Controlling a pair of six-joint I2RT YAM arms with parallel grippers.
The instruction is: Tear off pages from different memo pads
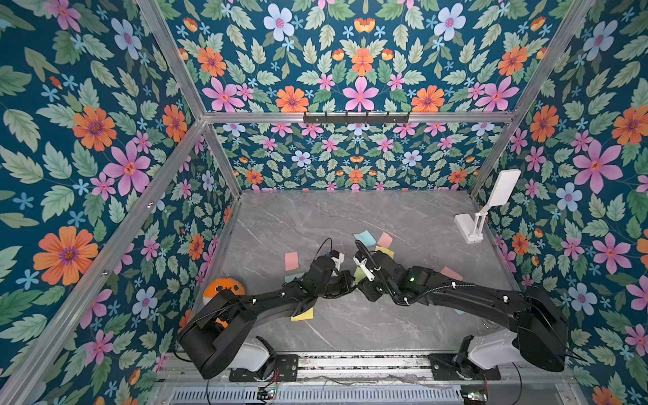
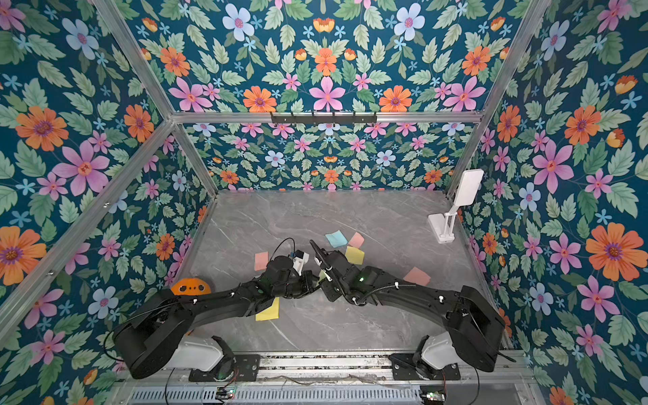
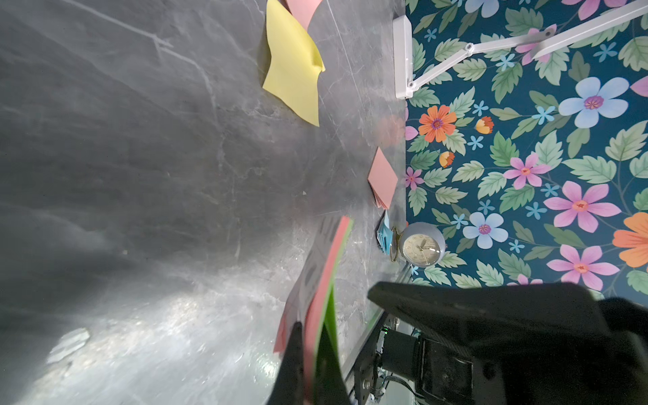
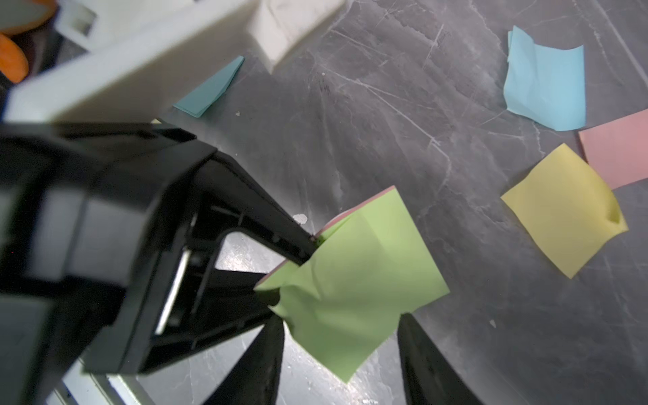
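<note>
A thin memo pad [image 4: 368, 253], light green on one face with pink at its edge, hangs above the table. My left gripper is shut on one side of it, as the right wrist view shows. In the left wrist view the pad [image 3: 325, 283] appears edge-on, its pink and green layers slightly spread. My right gripper stands open, its two fingertips on either side of the pad's lower corner. Whether either finger touches the paper I cannot tell. From above, both grippers meet mid-table, with the green paper [image 1: 359, 275] partly hidden between them.
Beyond the grippers lie loose blue [image 4: 545, 81], yellow [image 4: 567, 209] and pink [image 4: 621, 148] sheets. Another pink pad [image 1: 291, 261] and a yellow sheet [image 1: 303, 314] lie around the left arm. A white lamp [image 1: 472, 226] stands back right; an orange object [image 1: 222, 289] sits at left. The back table is otherwise clear.
</note>
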